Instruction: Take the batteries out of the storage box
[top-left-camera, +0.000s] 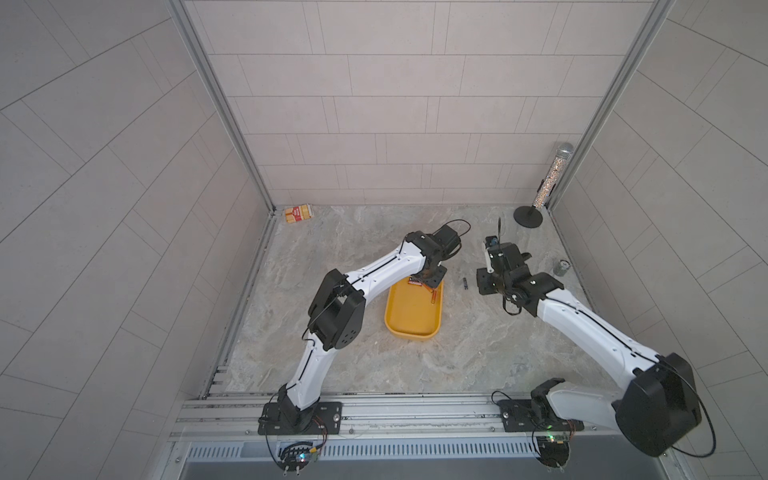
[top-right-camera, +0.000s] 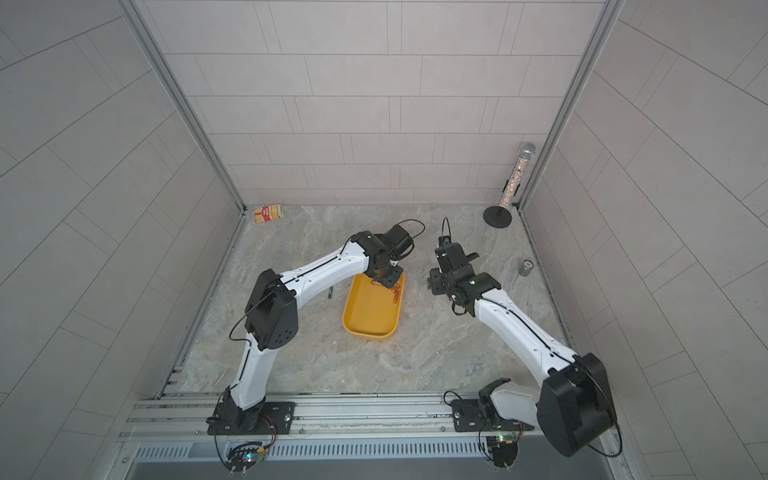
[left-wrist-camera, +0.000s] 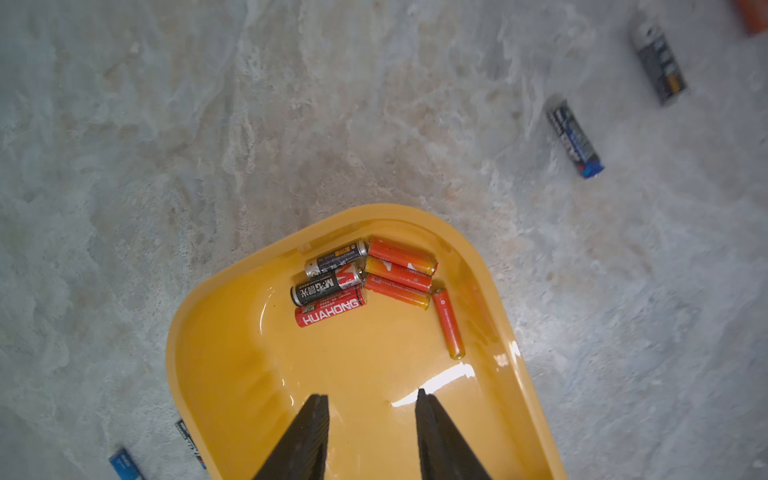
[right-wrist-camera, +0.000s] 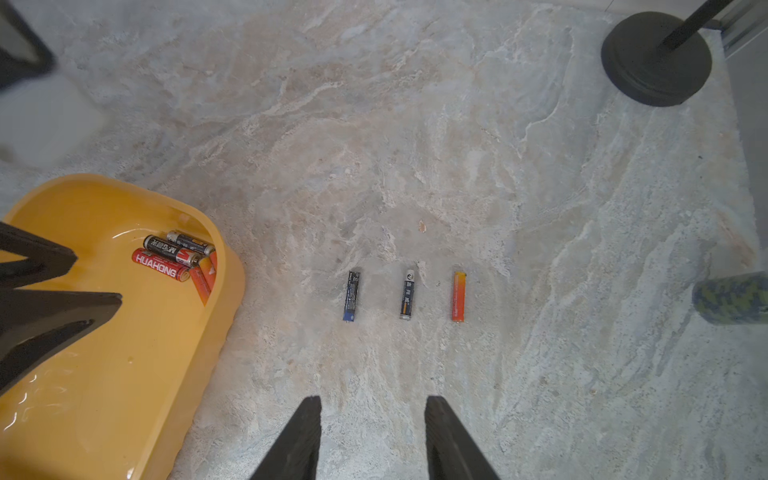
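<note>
A yellow storage box (left-wrist-camera: 200, 352) holds several batteries at its far end, among them a red HUAHONG (left-wrist-camera: 329, 306), a black one (left-wrist-camera: 324, 284) and orange ones (left-wrist-camera: 448, 324). My left gripper hangs over the box, fingers apart, nothing between them. My right gripper is above the table right of the box, fingers apart and empty. Three loose batteries lie on the table right of the box: blue-black (right-wrist-camera: 351, 296), black (right-wrist-camera: 407, 296) and orange (right-wrist-camera: 458, 296).
A lamp on a round black base (right-wrist-camera: 652, 64) stands at the back right, with a small can (top-right-camera: 525, 267) at the right. A snack packet (top-right-camera: 267, 213) lies at the back left. More loose batteries (left-wrist-camera: 124, 465) lie left of the box.
</note>
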